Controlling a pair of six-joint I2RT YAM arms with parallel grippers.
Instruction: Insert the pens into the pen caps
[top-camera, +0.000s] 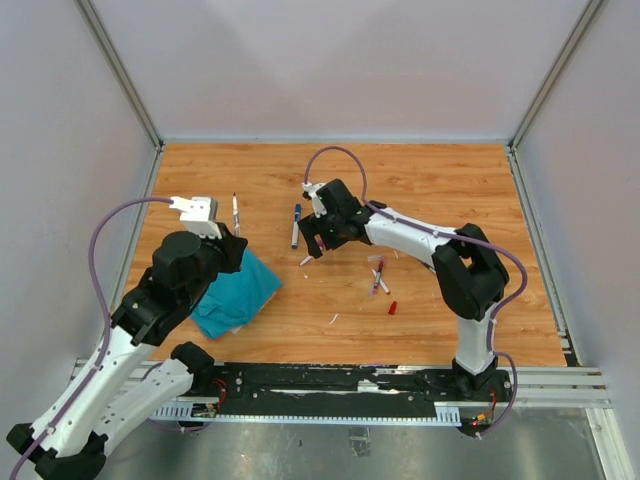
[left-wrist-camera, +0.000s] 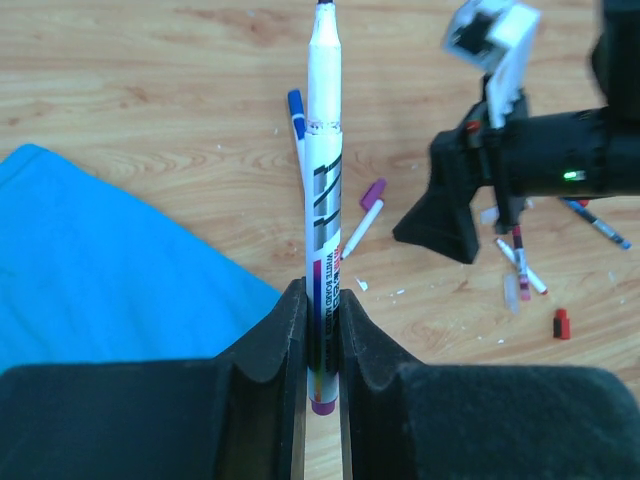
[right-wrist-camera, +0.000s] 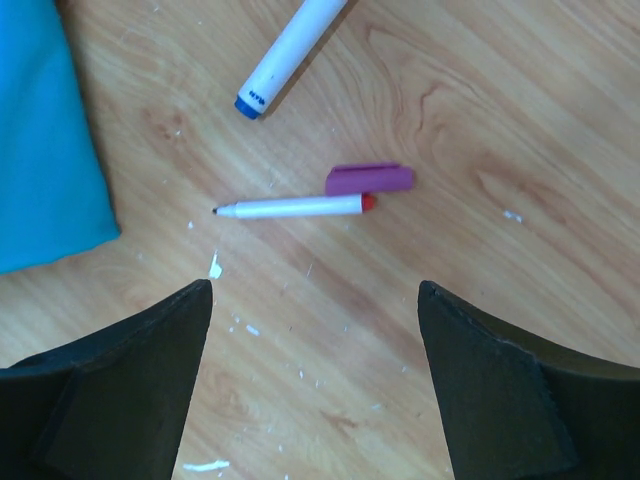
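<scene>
My left gripper (top-camera: 230, 250) is shut on a white pen (left-wrist-camera: 323, 240), held nearly level over the blue cloth (left-wrist-camera: 110, 280) at the left, pointing to the back. My right gripper stands open above a small white pen (right-wrist-camera: 290, 207) with red end, lying against a purple cap (right-wrist-camera: 369, 178). Just beyond them lies a larger blue-and-white pen (right-wrist-camera: 289, 58); nothing is between the right fingers.
More slim pens (left-wrist-camera: 523, 265) lie crossed at the right, near a red cap (left-wrist-camera: 561, 324). Small white scraps are scattered about. The wood at the front centre is mostly clear.
</scene>
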